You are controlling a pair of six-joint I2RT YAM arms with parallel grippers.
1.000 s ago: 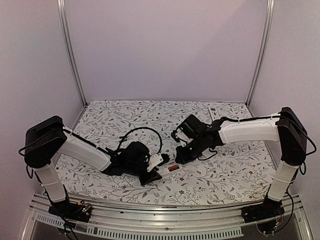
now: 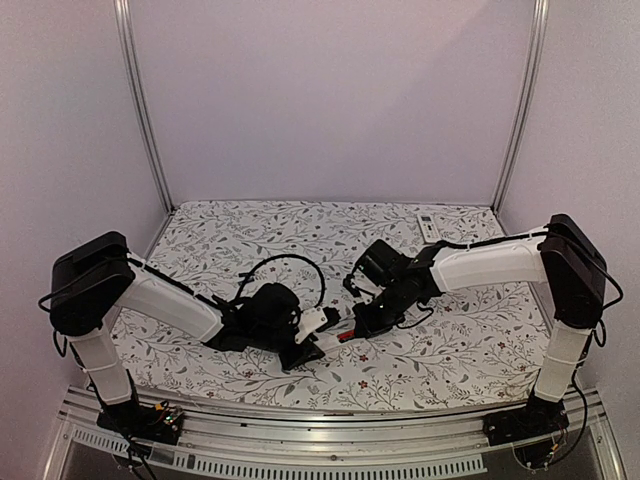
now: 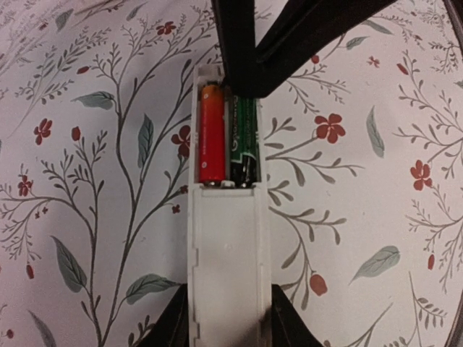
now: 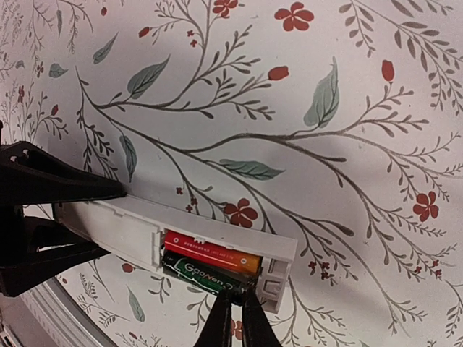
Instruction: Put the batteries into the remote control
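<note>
The white remote control (image 3: 228, 260) has its battery bay uncovered, with a red-orange battery (image 3: 212, 137) and a green-black battery (image 3: 244, 141) side by side in it. Both lie low between the bay walls; the green one's far end is partly covered in the left wrist view. My left gripper is shut on the remote's closed end, one finger along each side. Over the bay's other end, my right gripper is shut with nothing showing between its fingers, its tips at the end of the green battery. Whether they press on it, I cannot tell.
A slim white object (image 2: 428, 228) lies at the back right of the floral-patterned table (image 2: 420, 375), behind the right arm. Bare table surrounds the remote, and a metal rail (image 2: 330, 425) runs along the front edge.
My right gripper has come down and slightly toward the front, onto the open bay, and now hides part of it in the top view. The left arm and the remote look unmoved.
</note>
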